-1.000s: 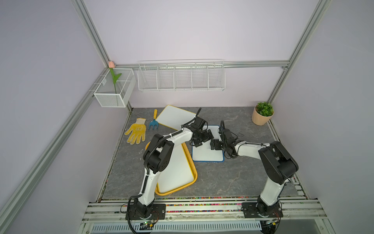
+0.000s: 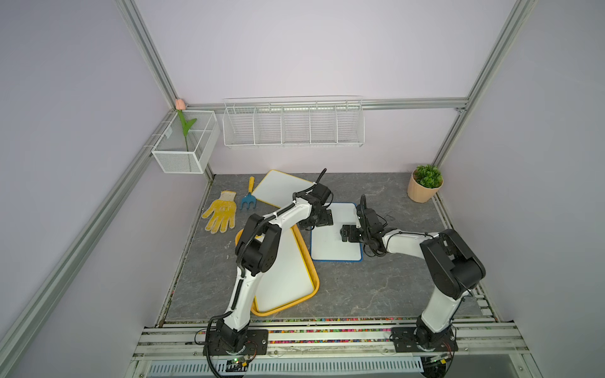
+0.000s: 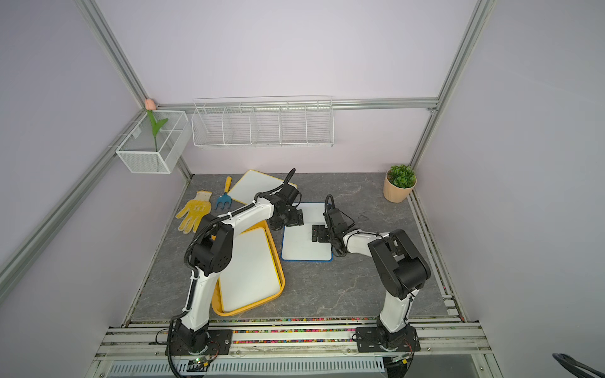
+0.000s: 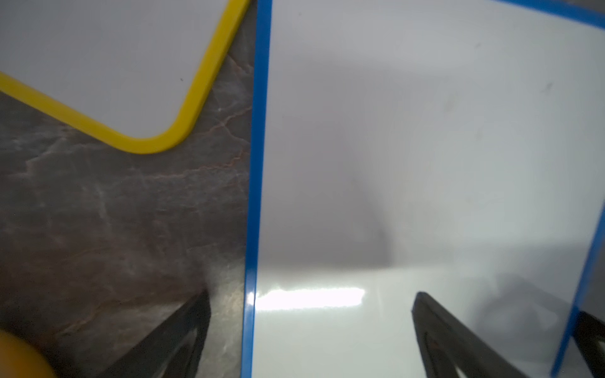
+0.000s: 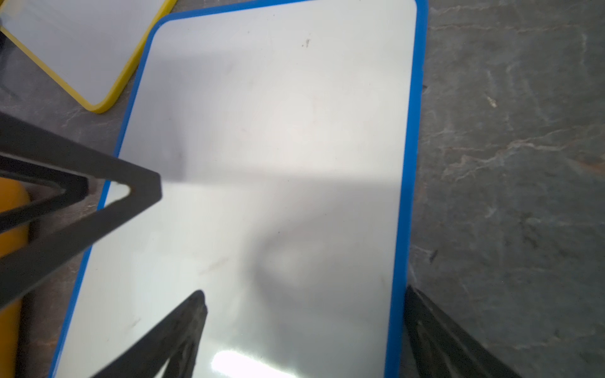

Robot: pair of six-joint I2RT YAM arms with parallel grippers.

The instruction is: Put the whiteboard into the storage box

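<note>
A white board with a blue rim (image 2: 334,248) lies flat on the grey table. To its left is a yellow-rimmed storage box (image 2: 307,258), whose inside shows white; whether that is a board or its floor I cannot tell. My left gripper is open over the board's left edge, one finger outside the blue rim and one above the white face. At the opposite edge, my right gripper is also open, its outer finger (image 5: 435,334) close against the blue rim and its inner one above the board. Neither holds anything.
A second white board with a yellow rim (image 2: 280,187) lies at the back left. Beside it are a blue hand fork (image 2: 247,201) and a yellow glove (image 2: 220,213). A potted plant (image 2: 426,182) stands back right. Table in front of the blue-rimmed board is clear.
My left gripper has shifted left and turned, from above the board's face to straddling its left edge. The right arm has moved very slightly to the right. The board has stayed put.
</note>
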